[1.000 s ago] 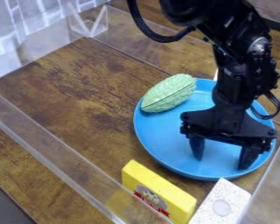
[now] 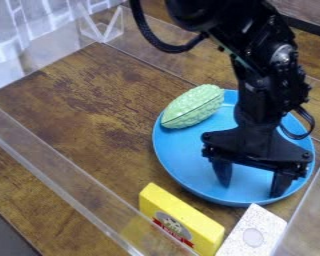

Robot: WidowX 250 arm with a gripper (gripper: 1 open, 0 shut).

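My black gripper [image 2: 252, 170] is lowered into a blue plate [image 2: 186, 150] on the right, its two fingers open and pointing down onto the plate's surface. I see nothing between them. A pale green ridged vegetable, like a toy bitter melon [image 2: 192, 106], lies on the plate's upper left, behind and apart from the gripper.
A yellow box [image 2: 180, 218] and a white object [image 2: 254, 236] sit in front of the plate. The wooden surface [image 2: 69, 120] at the left is clear. Transparent walls border the area, and the arm hides part of the back right.
My gripper and arm have shifted very slightly to the left. The plate and the objects around it look unmoved.
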